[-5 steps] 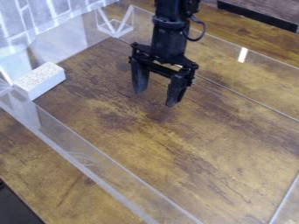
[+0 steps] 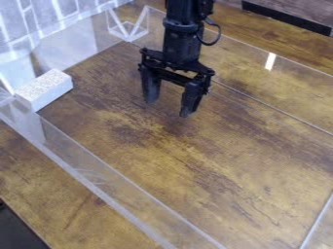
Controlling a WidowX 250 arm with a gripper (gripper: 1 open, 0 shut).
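Observation:
The black gripper (image 2: pixel 172 97) hangs upper middle in the camera view, above the dark wooden floor (image 2: pixel 196 175) of the workspace. Its two fingers point down and stand apart, open, with nothing visible between them. The arm rises behind it out of the top of the view.
A white block (image 2: pixel 45 88) lies at the left beside a clear plastic wall. Clear low walls border the work area on the left, back and right. The floor around the gripper is bare.

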